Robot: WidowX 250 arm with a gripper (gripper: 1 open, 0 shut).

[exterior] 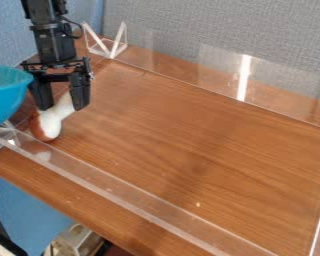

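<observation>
My black gripper [61, 94] hangs at the upper left with its fingers open, low over a white elongated object [56, 113] with an orange-red end, which lies on the wooden surface just below and between the fingertips. Whether the fingers touch it I cannot tell. A turquoise bowl [3, 92] is at the left edge, beside the gripper, partly out of frame.
The wooden tabletop [203, 160] is clear across the middle and right. Clear low walls [276, 95] border it. A white wire-like frame [107, 45] stands at the back left behind the gripper, against a grey wall.
</observation>
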